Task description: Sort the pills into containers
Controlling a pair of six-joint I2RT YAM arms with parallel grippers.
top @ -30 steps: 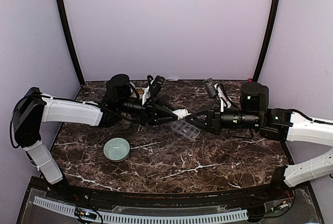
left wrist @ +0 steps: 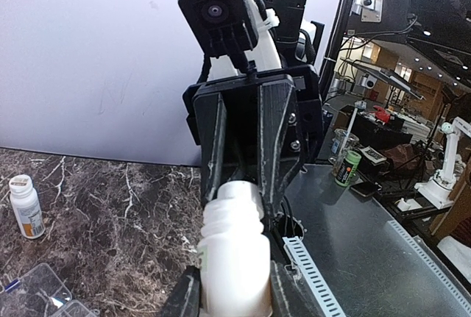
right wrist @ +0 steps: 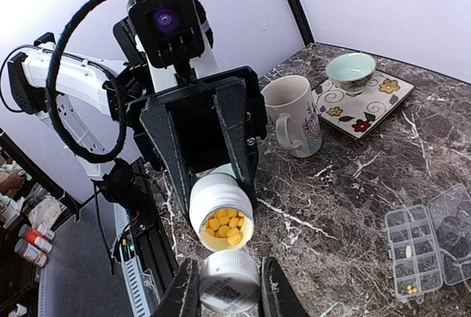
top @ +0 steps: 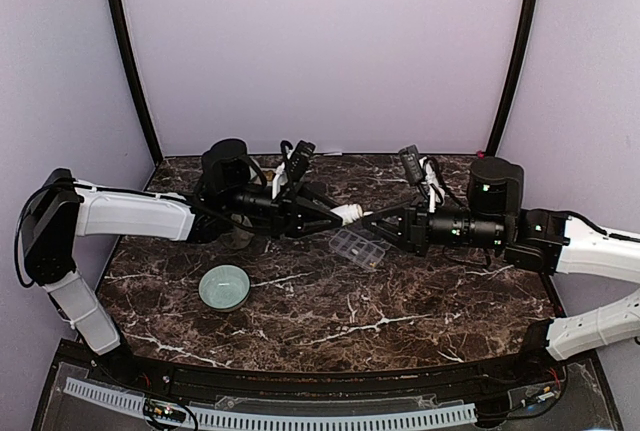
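Observation:
My left gripper (top: 338, 219) is shut on a white pill bottle (left wrist: 235, 273) held in the air, tilted toward the right arm. Through its uncapped mouth, yellow pills (right wrist: 225, 226) show in the right wrist view. My right gripper is shut on the white cap (right wrist: 230, 273), which hangs just in front of the mouth, off the bottle. Below them on the table lies a clear pill organizer (top: 357, 248) with its lid open. A white pill (right wrist: 408, 251) sits in one compartment and a few yellow pills (right wrist: 411, 289) in another.
Another white bottle (left wrist: 27, 208), capped, stands on the marble table. A green bowl (top: 224, 288) sits front left in the top view. The right wrist view shows a mug (right wrist: 294, 115) and a flowered tray (right wrist: 379, 116) bearing a bowl (right wrist: 350, 70). The front middle is clear.
My right gripper has shifted slightly right, away from the bottle, with the cap. The left arm is almost unmoved, and the table things lie as before.

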